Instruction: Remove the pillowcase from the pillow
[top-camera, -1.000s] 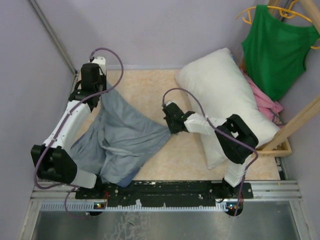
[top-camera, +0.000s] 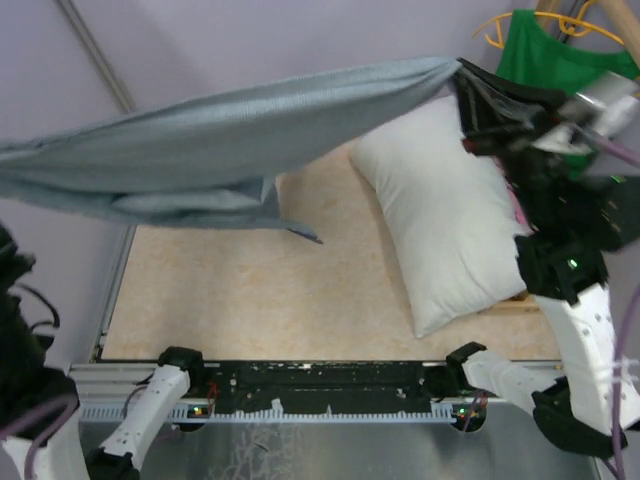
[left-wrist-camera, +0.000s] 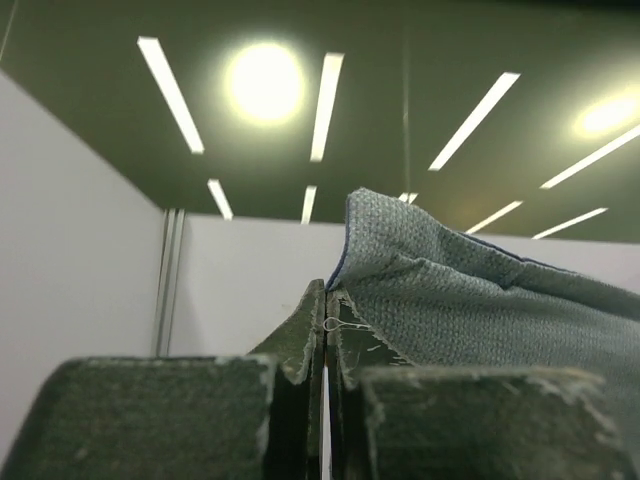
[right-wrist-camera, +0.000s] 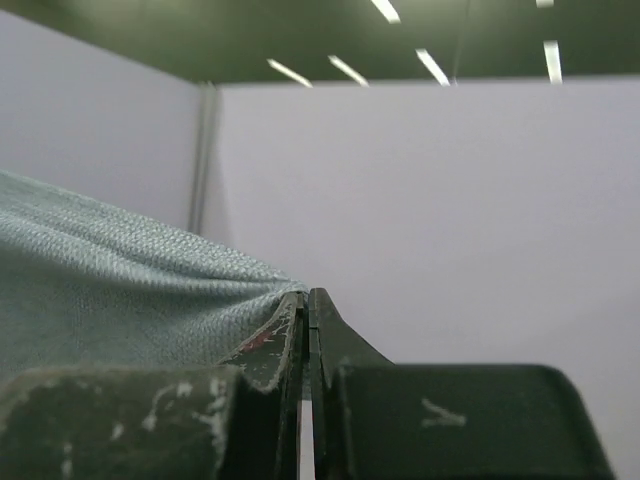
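Note:
The grey-blue pillowcase is stretched across the upper left of the top view, raised above the table. Apart from it, the bare white pillow lies on the right side of the table. In the left wrist view, my left gripper is shut on a corner of the pillowcase; in the top view its tips are out of frame. At the other end, my right gripper is shut on the edge of the pillowcase, close to its fingertips. A blurred right arm covers part of the pillow's right side.
A green top hangs on a yellow hanger at the back right. Under the cloth, the left and middle of the tabletop are clear. A wooden rail shows beside the pillow.
Both arms have lifted the pillowcase from the table and spread apart, the left one toward the left edge, the right one over the pillow. The cloth is now pulled lengthwise. The pillow has stayed put.

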